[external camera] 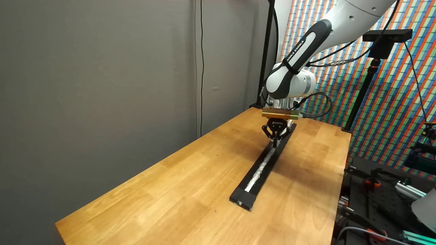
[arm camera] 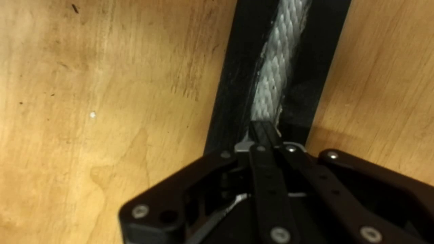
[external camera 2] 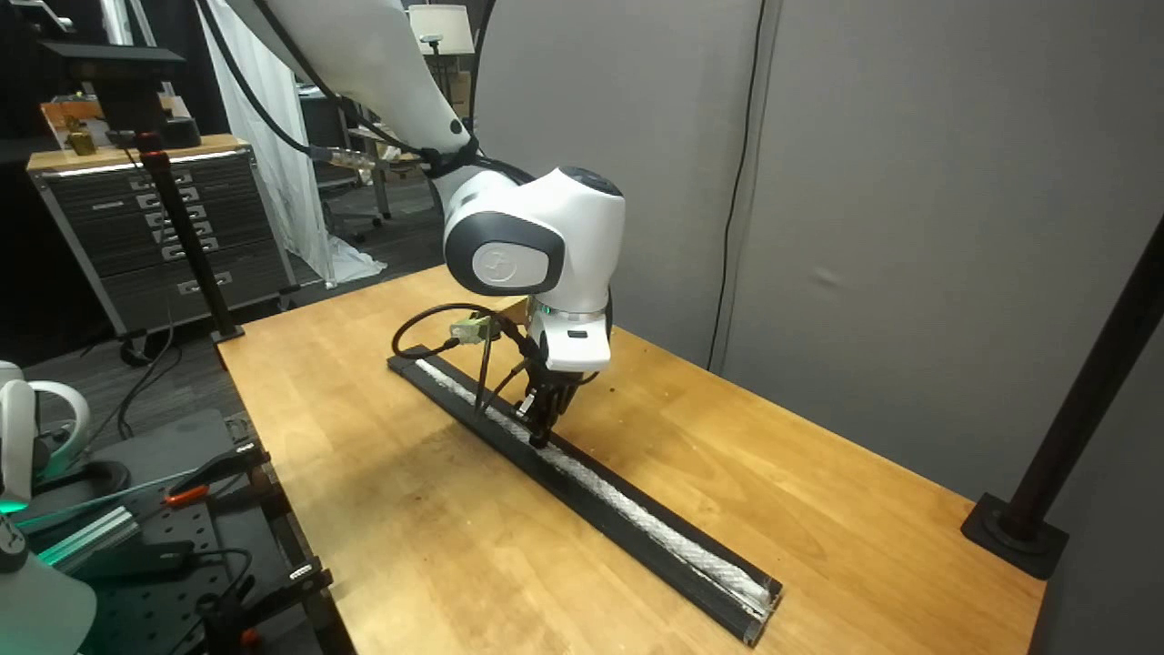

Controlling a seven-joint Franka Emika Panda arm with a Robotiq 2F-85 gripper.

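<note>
A long black channel (external camera: 243, 196) lies on the wooden table, and a whitish braided rope (arm camera: 280, 53) runs along its middle. In exterior view 2 the pale rope (external camera 2: 655, 524) reaches close to both ends of the black channel (external camera 2: 496, 431). My gripper is shut, its fingertips together and pointing down at the rope, partway along its length. Whether the tips touch the rope or hover just over it I cannot tell. Nothing shows between the fingers. The stretch of rope under my gripper is hidden in the wrist view.
Bare table (external camera: 163, 196) spreads out on both sides of the channel. A grey partition (external camera 2: 938, 218) stands along one long side. Black posts rise at several table corners, and a cart with tools (external camera 2: 164, 546) sits beside the table.
</note>
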